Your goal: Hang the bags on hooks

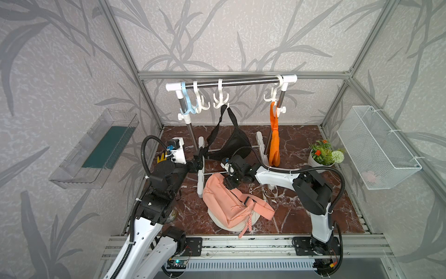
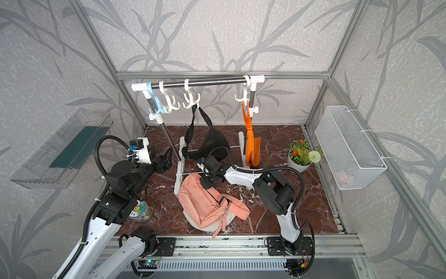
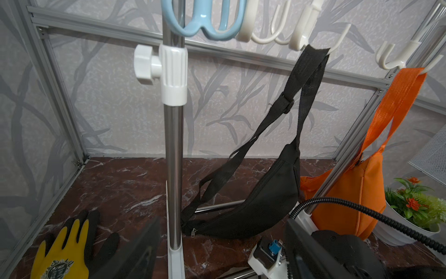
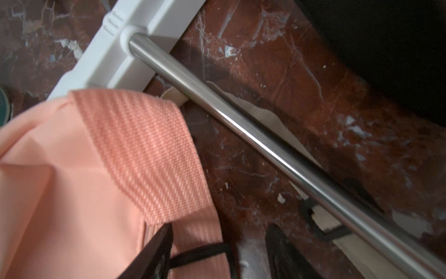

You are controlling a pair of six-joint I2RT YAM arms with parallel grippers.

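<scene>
A pink bag (image 1: 227,204) with its strap (image 4: 144,148) lies on a cream item on the table, at the front of the rack. My open right gripper is low over its strap and buckle, one finger over the pink fabric. My left gripper stands open at the rack's left upright, facing the hanging bags, with nothing between its fingers. A black bag (image 3: 246,209) hangs from a white hook, and an orange bag (image 1: 274,144) from one at the right. A blue hook (image 3: 204,23) and more white hooks (image 1: 202,100) hang on the rail.
The rack's lower bar (image 4: 241,130) runs beside the pink bag. A flowerpot (image 2: 299,160) stands at the right. A yellow-black glove (image 3: 65,251) lies at the left. Wire baskets (image 2: 348,148) are on both side walls. A cable from the right arm arches in front of the black bag.
</scene>
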